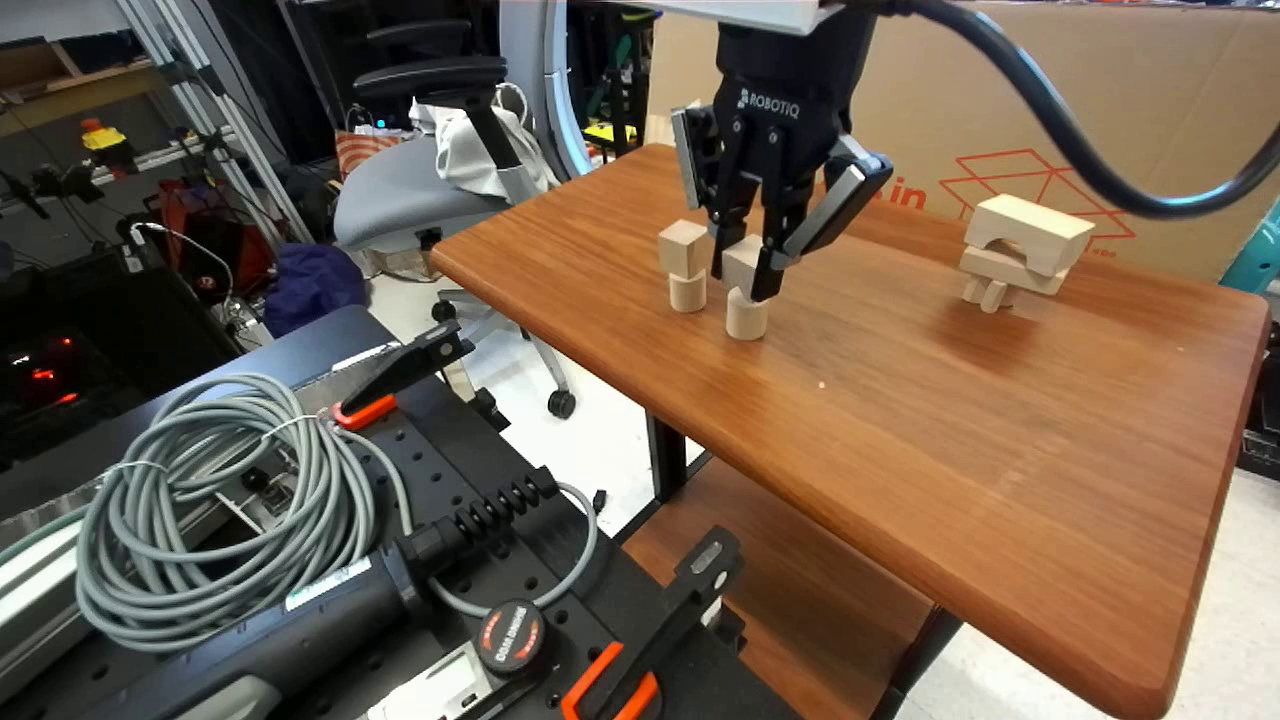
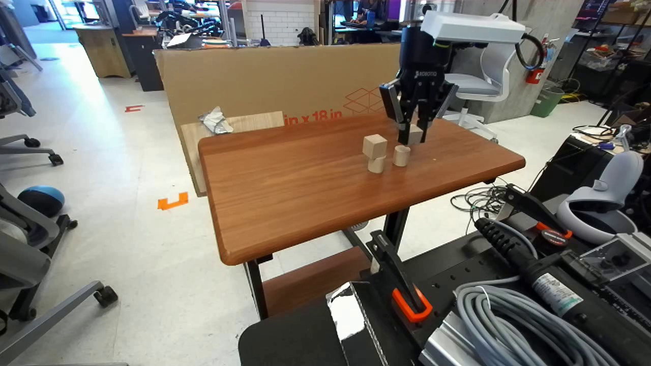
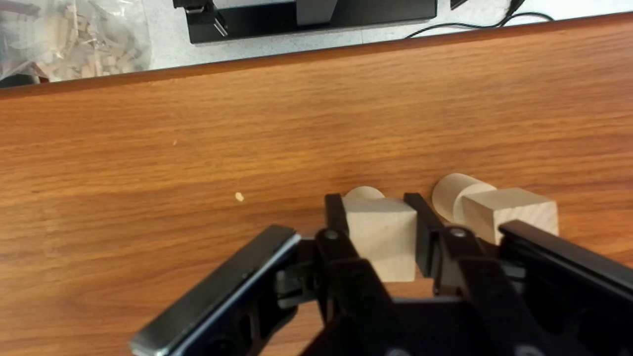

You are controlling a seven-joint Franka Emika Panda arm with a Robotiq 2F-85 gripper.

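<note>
A pale wooden cube (image 3: 385, 243) is between the fingers of my gripper (image 1: 743, 281), which is shut on it. In exterior view 1 the held cube appears just over an upright wooden cylinder (image 1: 746, 319). Exterior view 2 shows it up and to the right of that cylinder (image 2: 401, 156). From the wrist, the cylinder's rounded edge (image 3: 365, 193) peeks out past the cube; contact between them cannot be made out. Close by, a second cube (image 1: 685, 248) rests on another upright cylinder (image 1: 687, 294).
An arch-like stack of wooden blocks (image 1: 1026, 246) stands farther right in exterior view 1, near the cardboard wall (image 1: 1128, 132). Much of the brown table (image 2: 280, 183) is bare. The neighbouring cube stack is close beside my fingers.
</note>
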